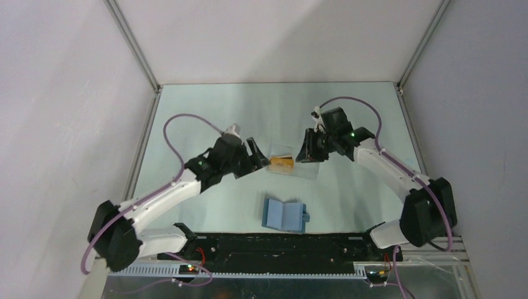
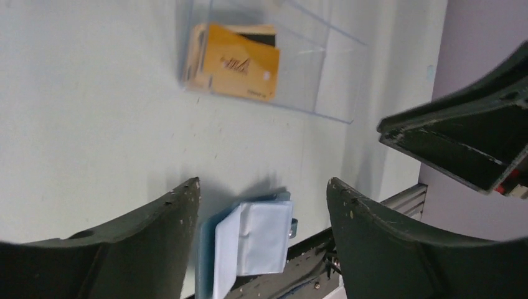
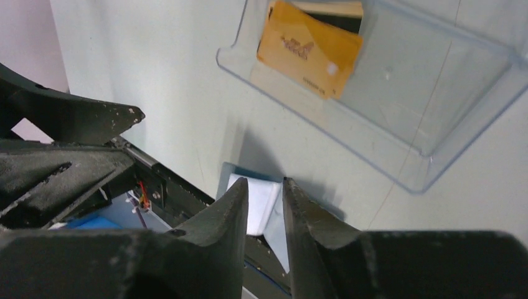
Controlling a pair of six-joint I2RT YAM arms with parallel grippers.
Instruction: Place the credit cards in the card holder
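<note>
An orange card [image 1: 281,162] lies on a pale and dark card in the left part of a clear tray [image 1: 306,169]. In the left wrist view the orange card [image 2: 240,63] is beyond my fingertips. The blue card holder [image 1: 284,215] lies spread open near the table's front edge, its pale inner sides showing. My left gripper [image 1: 260,154] stands open by the tray's left side, nothing between its fingers. Above the tray's right part is my right gripper, part open with a narrow empty gap. In the right wrist view the card holder [image 3: 256,205] is partly hidden behind its fingers.
The tray's clear walls [image 3: 373,163] stand up around the cards. Bare table [image 1: 205,118] stretches behind and to both sides. A dark rail [image 1: 280,252] runs along the front edge, past the card holder.
</note>
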